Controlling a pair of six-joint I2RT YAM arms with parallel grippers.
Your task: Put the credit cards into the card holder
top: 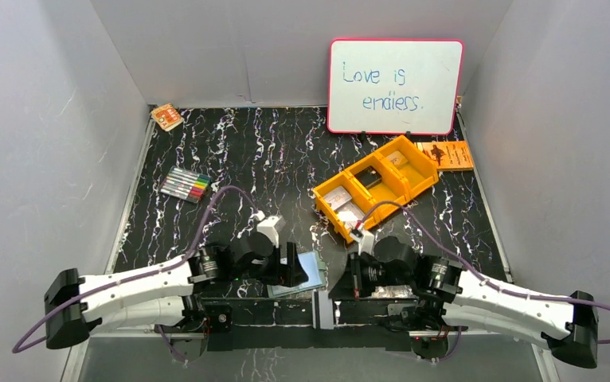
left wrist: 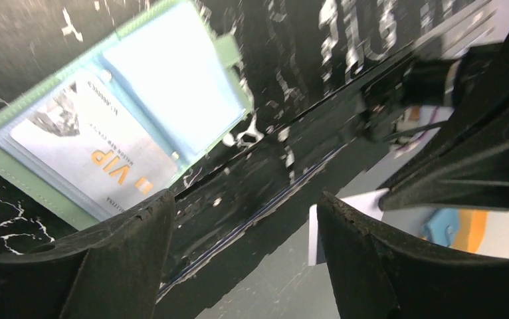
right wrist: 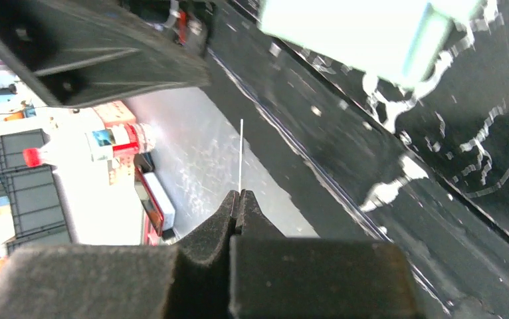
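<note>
A light blue and green card holder (top: 311, 272) lies open near the table's front edge. In the left wrist view a white card marked "VIP" (left wrist: 82, 136) sits in one side of the holder (left wrist: 179, 76); the other side is plain pale blue. My left gripper is partly open above the holder's edge, empty between its fingers. My right gripper (top: 343, 288) is shut on a thin pale card with a dark stripe (top: 323, 310), held over the front edge. In the right wrist view this card (right wrist: 241, 153) shows edge-on, rising from the fingertips of the gripper.
Behind the right arm stands a yellow divided tray (top: 408, 187) with card-like items in its compartments. A set of coloured pens (top: 185, 185) lies at the left, and a whiteboard (top: 396, 83) leans at the back. The middle left of the table has the set of coloured pens on it.
</note>
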